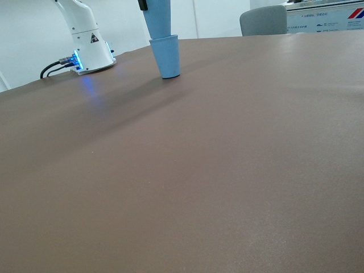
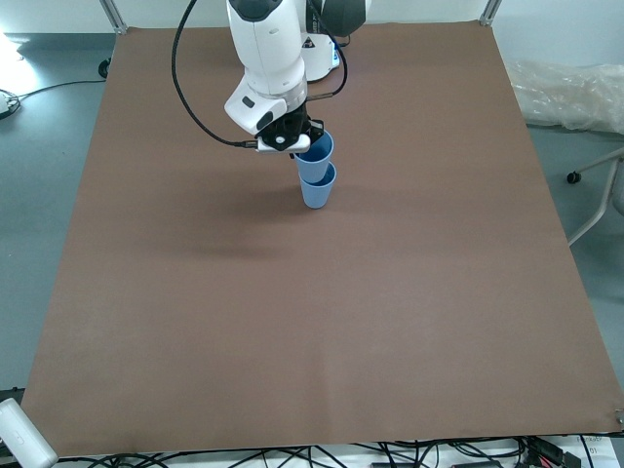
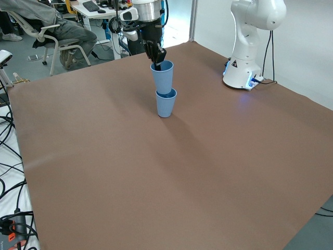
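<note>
My gripper (image 3: 156, 66) holds an upper light blue cup (image 3: 162, 79) by its rim, directly over a second light blue cup (image 3: 165, 106) standing upright on the brown table (image 3: 208, 177). The upper cup's bottom is at or just inside the lower cup's mouth. In the top view the upper cup (image 1: 158, 20) rises above the lower cup (image 1: 165, 57), with a dark fingertip at its left side. In the left view the wrist hides most of the gripper above the cups (image 2: 314, 156).
The white arm base (image 3: 240, 75) stands at the table's back. The rest of the table (image 2: 322, 312) is bare. Cables lie beyond the table's edge, and a person sits on a chair past it in the right view.
</note>
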